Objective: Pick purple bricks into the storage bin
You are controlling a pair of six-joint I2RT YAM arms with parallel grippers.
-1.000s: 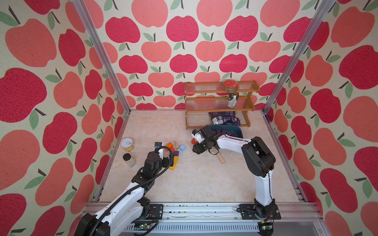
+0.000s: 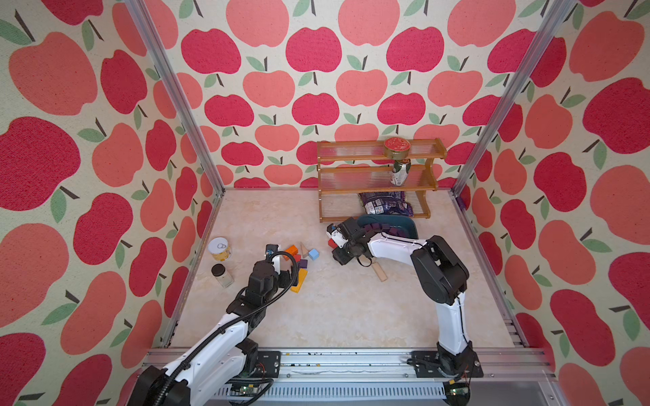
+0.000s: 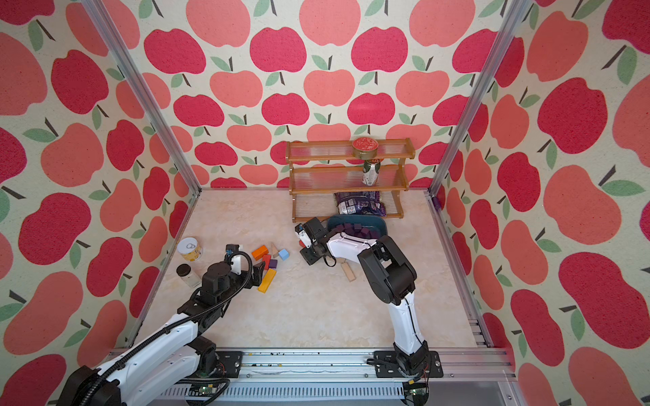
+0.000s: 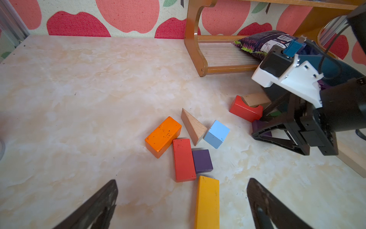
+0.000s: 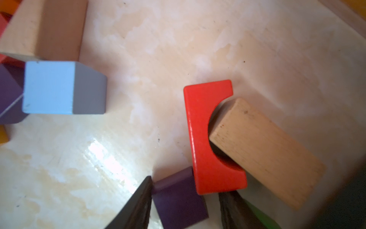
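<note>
My right gripper is low over the table, part open, its fingers either side of a purple brick [image 5: 179, 198] that touches a red arch block [image 5: 202, 126]; whether they grip it is unclear. A second purple brick [image 4: 202, 161] lies among other blocks, beside a red brick [image 4: 184, 160]. My left gripper stands open above that cluster, nothing between its fingers. The teal storage bin [image 3: 356, 221] sits in front of the shelf, partly hidden behind the right arm, with dark purple items in it.
A wooden shelf [image 3: 348, 189] holds bags and cans at the back. A can [image 2: 218, 249] and a jar [image 2: 222, 274] stand at the left. An orange brick [image 4: 163, 135], a blue cube [image 4: 216, 133] and a yellow brick [image 4: 207, 202] lie near the left gripper. The back-left table is clear.
The right arm and gripper have shifted slightly. The left arm has not moved.
</note>
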